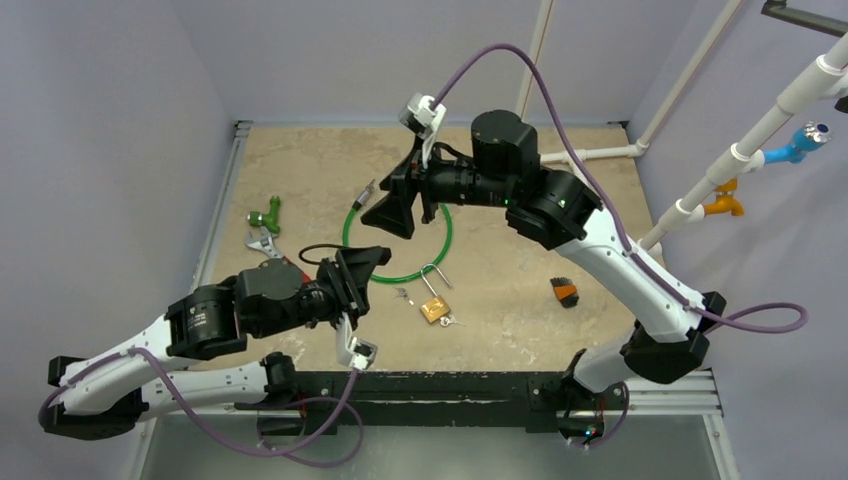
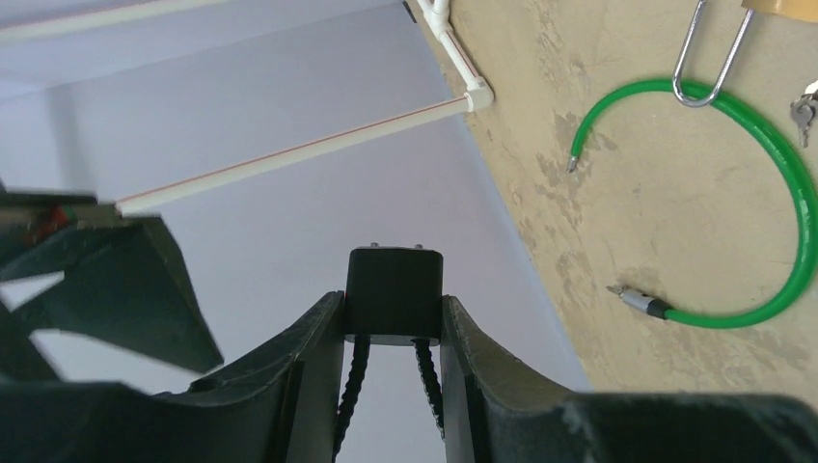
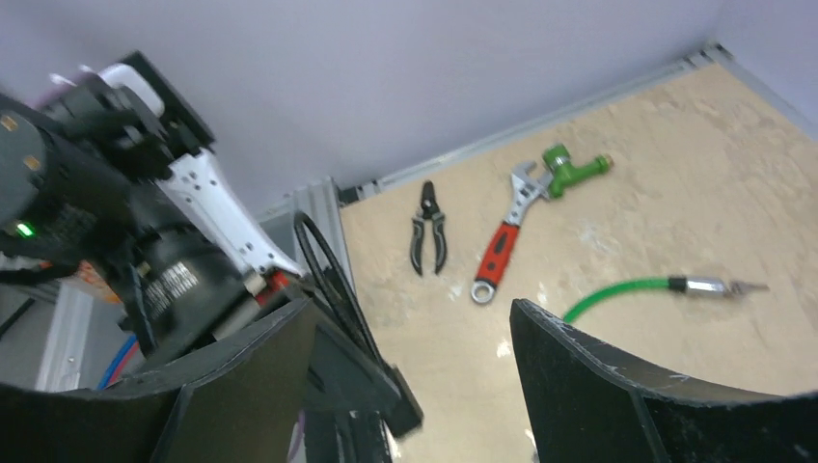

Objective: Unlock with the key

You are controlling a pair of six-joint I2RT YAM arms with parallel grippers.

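Note:
A brass padlock [image 1: 434, 309] with a long steel shackle [image 2: 716, 77] lies on the board at the centre, keys [image 1: 447, 321] beside it and another small key [image 1: 404, 294] to its left. My left gripper [image 1: 375, 258] hangs left of and above the padlock; in its wrist view a black block [image 2: 394, 294] sits at the fingertips, and what it is exactly is unclear. My right gripper [image 1: 400, 200] is higher up toward the back, open with nothing between its fingers in its wrist view.
A green hose [image 1: 446, 235] loops around the centre. A wrench [image 3: 502, 246], pliers [image 3: 427, 222] and a green fitting [image 3: 569, 174] lie left. An orange brush [image 1: 564, 290] lies right; white pipes [image 1: 590, 153] run along the back and right.

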